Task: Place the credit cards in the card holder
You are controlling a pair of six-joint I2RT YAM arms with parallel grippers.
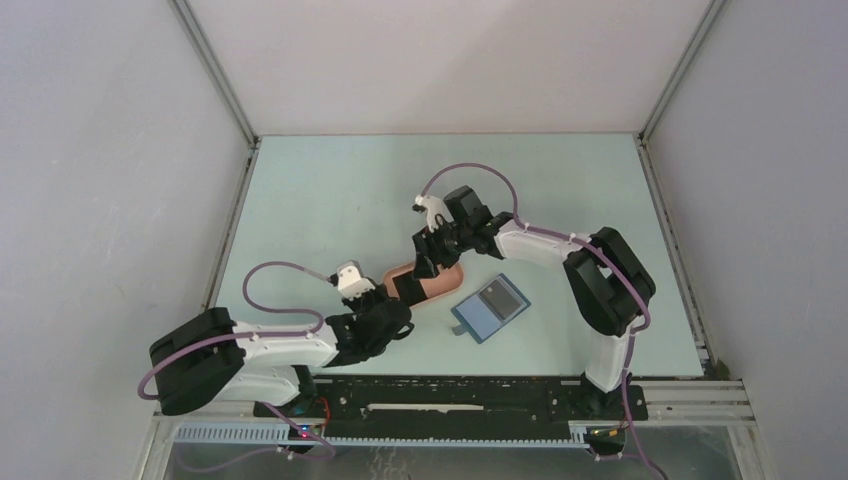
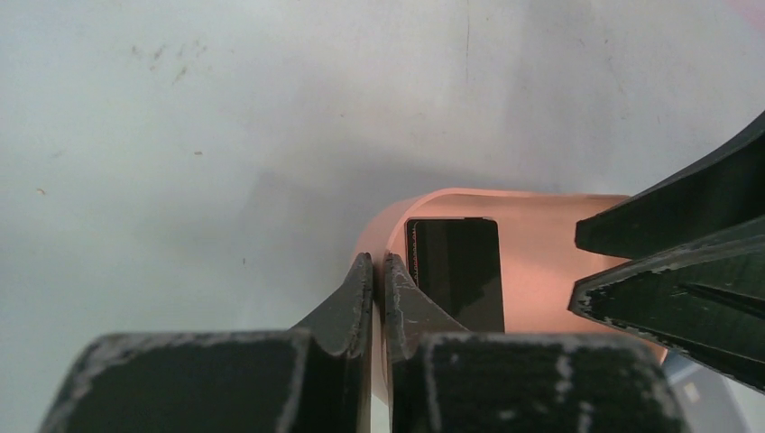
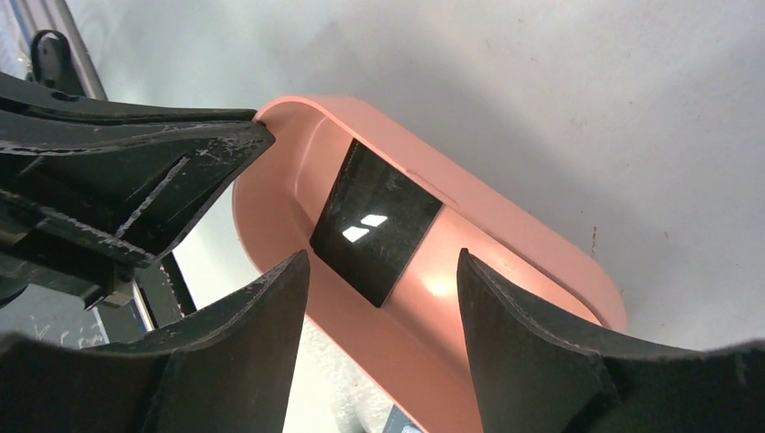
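A pink oval container (image 1: pixel 445 284) (image 2: pixel 550 244) (image 3: pixel 514 225) holds a flat black rectangular card (image 1: pixel 409 289) (image 2: pixel 453 262) (image 3: pixel 374 216) at one end. My left gripper is shut on that end's rim. My right gripper is over the container, its fingertips apart with nothing seen between them; in the left wrist view its dark fingers (image 2: pixel 668 280) reach over the far part of the container.
A blue-and-grey flat card holder (image 1: pixel 491 307) with a tab lies to the lower right of the container. The back and left of the table are clear.
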